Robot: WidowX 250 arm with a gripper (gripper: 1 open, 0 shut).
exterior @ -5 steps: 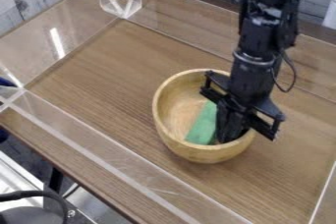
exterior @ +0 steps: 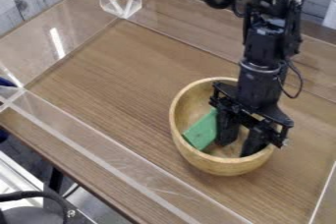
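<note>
A tan round bowl (exterior: 199,150) sits on the wooden table toward the right of centre. A green object (exterior: 202,127) lies inside it on the left. My black gripper (exterior: 242,132) reaches down from the top into the bowl, beside and partly over the green object. Its fingertips are dark and crowded, so whether it is open or shut, or holds anything, is unclear.
The wooden tabletop (exterior: 105,85) is clear left of the bowl. A clear plastic piece (exterior: 120,2) stands near the top left. Dark hardware with cables shows at the bottom-left corner, beyond the table's edge.
The bowl has shifted right and slightly down since the frame just before. The green object now shows further left within the bowl, and my gripper is lower over the bowl.
</note>
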